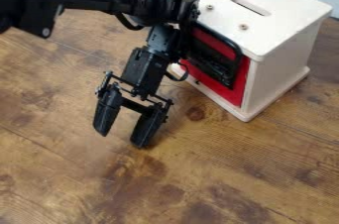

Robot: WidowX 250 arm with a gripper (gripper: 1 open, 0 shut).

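Note:
My black gripper (126, 127) hangs low over the wooden floor at left of centre, fingers apart and pointing down, with nothing between them. Behind it and to the right stands a pale wooden box (279, 59) with a slot in its top and a red front (228, 87) holding a dark framed panel. The arm crosses in front of the box's left edge, hiding part of that front.
The wooden floor (239, 178) is clear in the foreground and to the left. A pale wall edge runs along the back, behind the box.

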